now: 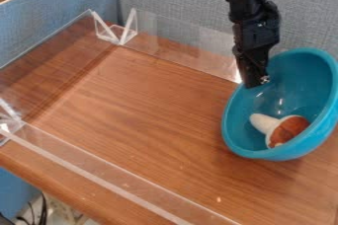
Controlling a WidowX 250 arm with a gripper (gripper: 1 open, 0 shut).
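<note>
A turquoise bowl stands at the right of the wooden table, tilted toward the camera. Inside it lies a toy mushroom with a white stem and a brown cap. My black gripper hangs down at the bowl's back-left rim; its fingertips are small and dark, and I cannot tell whether they are open or shut on the rim.
The wooden table is clear to the left of the bowl. Transparent guards with white brackets run along its edges. A grey padded wall stands behind, and cables hang at the lower left.
</note>
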